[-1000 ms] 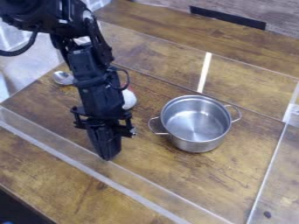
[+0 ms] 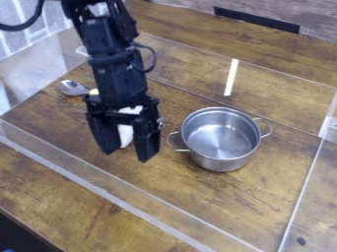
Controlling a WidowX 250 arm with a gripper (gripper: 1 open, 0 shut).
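Note:
My black gripper [image 2: 125, 138] hangs in the middle-left of the camera view with its fingers apart, open. Just behind and between them is a white round object [image 2: 126, 135], partly hidden by the gripper. A silver pot [image 2: 219, 138] with two side handles stands to the right of the gripper.
A silver spoon [image 2: 73, 88] lies at the upper left, with a small yellow item partly hidden behind the arm. The wooden table [image 2: 263, 187] is clear at the front and right.
My gripper has risen from low over the table and moved up in the view, now covering much of the white object. The pot is unmoved.

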